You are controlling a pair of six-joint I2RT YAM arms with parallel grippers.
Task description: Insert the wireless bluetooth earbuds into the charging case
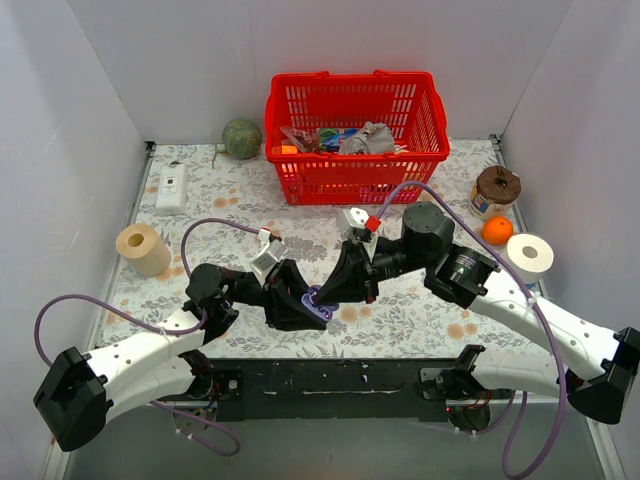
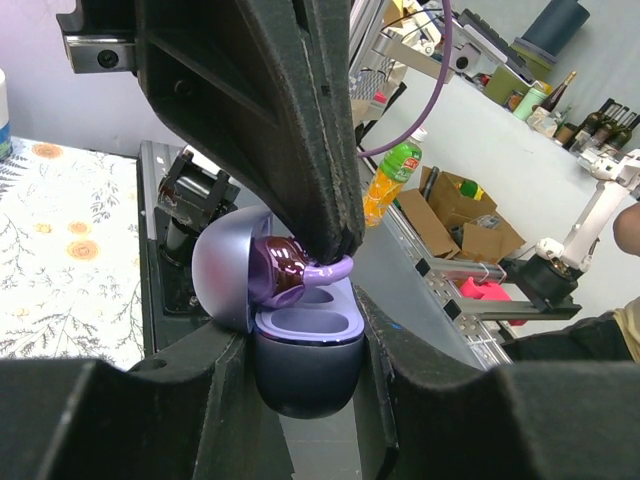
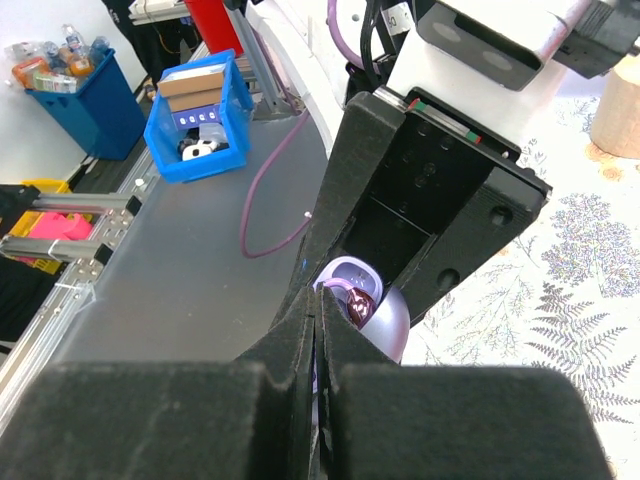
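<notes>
The purple charging case [image 2: 308,385] has its lid [image 2: 222,270] tipped up, and my left gripper is shut around its body. A dark red earbud [image 2: 284,268] with a purple stem [image 2: 328,274] sits low over the case, at the rear of the tray beside the lid. My right gripper is shut on that stem at its very tips. In the right wrist view the earbud [image 3: 359,307] overlaps the case [image 3: 352,272]. The front slot is empty. Whether the bud touches its socket is hidden, as is the rear of the tray.
Both arms meet above the front of the flowered table [image 1: 400,335]. A red basket [image 1: 360,185] stands at the back. Paper rolls [image 1: 145,250], an orange [image 1: 497,231] and a brown-topped jar [image 1: 492,190] stay at the sides. Bare table surrounds the grippers.
</notes>
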